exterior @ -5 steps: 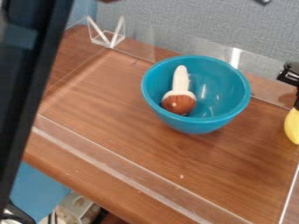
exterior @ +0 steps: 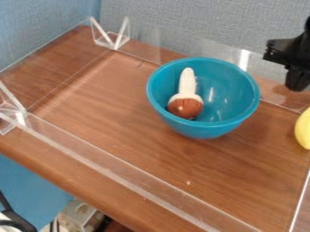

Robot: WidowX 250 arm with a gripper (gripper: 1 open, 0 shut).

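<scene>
My black gripper (exterior: 292,63) is at the upper right edge, partly out of view, raised above a yellow object (exterior: 303,129) that is cut off by the frame's edge. It looks shut, with nothing visible between its fingers. A teal bowl (exterior: 218,125) stands on the wooden surface and holds an elongated white and brown object (exterior: 186,101), which looks like a toy.
Clear acrylic walls and white corner braces (exterior: 111,34) border the wooden table (exterior: 109,118). The left and front parts of the surface are clear. Cables lie beyond the lower left edge.
My gripper has risen at the right edge, away from the yellow object. A large dark shape that filled the left edge a second ago is gone. The bowl has not moved.
</scene>
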